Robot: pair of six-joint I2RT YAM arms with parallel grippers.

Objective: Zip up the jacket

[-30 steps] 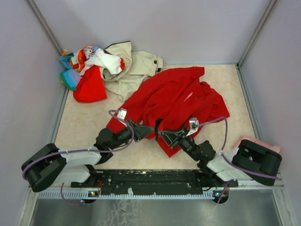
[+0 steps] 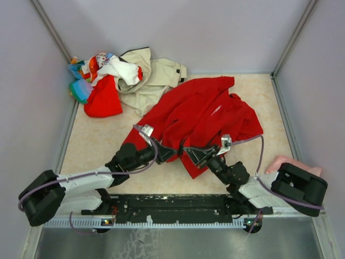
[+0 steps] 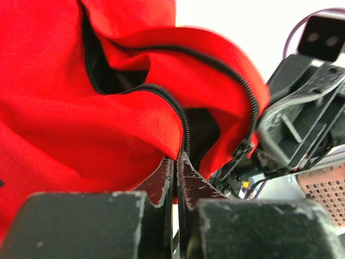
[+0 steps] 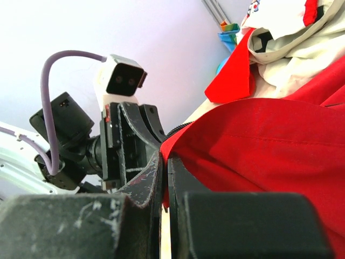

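Note:
The red jacket (image 2: 205,108) lies spread on the table, its front edge lifted between my two grippers, which face each other near the table's front. In the left wrist view, my left gripper is shut on the jacket's edge by a black zipper tape (image 3: 186,129); the other zipper side, with the slider (image 3: 242,148), runs toward my right gripper. In the right wrist view, my right gripper is shut on the red fabric edge (image 4: 172,140), with dark zipper teeth showing just behind it.
A pile of clothes (image 2: 145,75), cream, white, red and blue, lies at the back left. A pink cloth (image 2: 291,162) sits at the right front. Bare table (image 2: 91,140) shows at left. Walls enclose the back and sides.
Both grippers and arms have shifted slightly, the left one a little lower in the top view, the right one a little to the right. The held jacket edge moved with them.

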